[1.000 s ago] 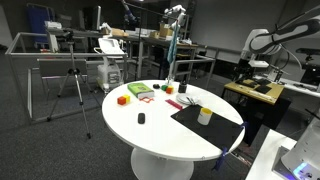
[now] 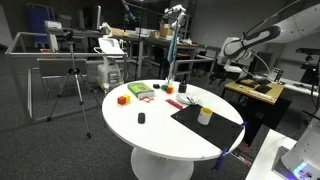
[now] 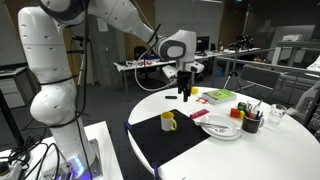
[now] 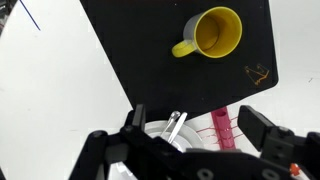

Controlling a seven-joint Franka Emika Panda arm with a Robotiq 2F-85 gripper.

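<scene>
My gripper is open and empty, its dark fingers (image 4: 255, 122) spread at the bottom of the wrist view. In exterior view 2 it hangs above the table, higher than the objects. A yellow mug (image 3: 168, 122) stands upright on a black mat (image 3: 150, 143); from above, the mug (image 4: 212, 34) looks empty, with its handle towards lower left. Beside the mat is a white plate (image 3: 231, 132) with metal utensils on it, and my fingers partly cover this plate (image 4: 155, 128) in the wrist view. A red item (image 4: 222, 130) lies close by.
On the white round table (image 2: 160, 137) are a green box (image 2: 140, 89), a black object (image 2: 141, 118) and small coloured blocks (image 2: 124, 99). A dark cup (image 3: 251, 124) holding several items and a clear glass (image 3: 277, 115) stand near the plate. The table's near left is mostly bare.
In exterior view 1 my arm has swung leftward from the right side, bringing the gripper in towards the table. The mug, plate and other tabletop things have stayed put.
</scene>
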